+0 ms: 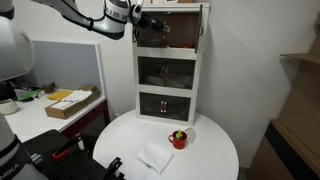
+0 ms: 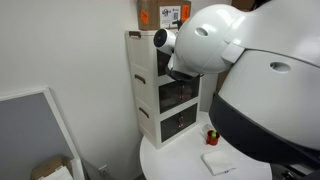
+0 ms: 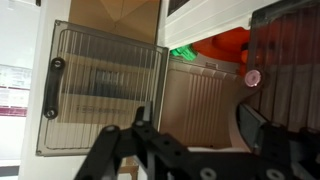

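My gripper (image 1: 157,27) is raised at the top compartment of the white cabinet (image 1: 196,72), in front of its dark interior. In the wrist view the black fingers of the gripper stand apart, with no object clearly held between them. A see-through ribbed door panel (image 3: 105,90) with a dark handle (image 3: 54,88) shows on the left, swung outward. Another dark ribbed panel (image 3: 285,60) is close to the right finger. Behind lies a red item (image 3: 228,43) with a green part beside it, inside the compartment. The arm hides the gripper in exterior view 2.
Boxes (image 2: 160,14) stand on top of the cabinet. On the round white table (image 1: 215,155) below are a red mug (image 1: 179,140) with something green in it and a white cloth or paper (image 1: 154,156). An open cardboard box (image 1: 72,103) sits at the left.
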